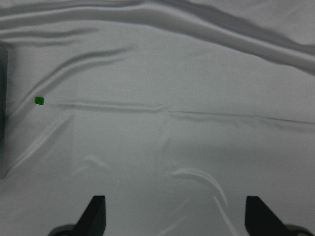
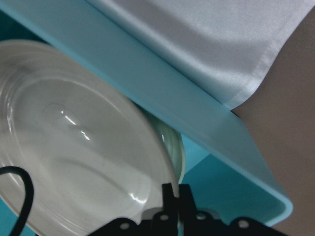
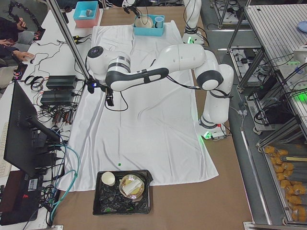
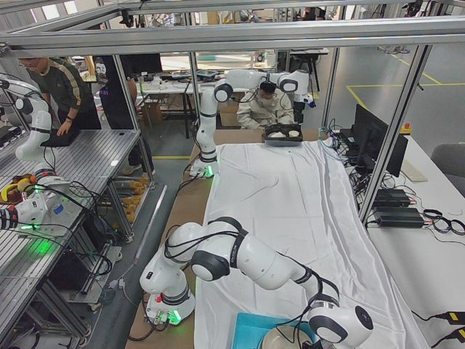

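Note:
A cream plate (image 2: 78,137) sits tilted in a light blue bin (image 3: 148,32), over a green dish (image 2: 172,147) mostly hidden beneath it. My right gripper is shut on the plate's rim, at the bin's side. My left gripper stands open above the white cloth, nothing between its fingers; a small green square (image 1: 39,101) lies on the cloth below it.
A black tray (image 3: 103,201) with a cream cup (image 3: 108,178) and a dish of pale items (image 3: 133,187) lies at the cloth's other end. A blue cup (image 3: 159,21) stands in the bin. The cloth's middle is clear; a monitor (image 3: 21,134) flanks it.

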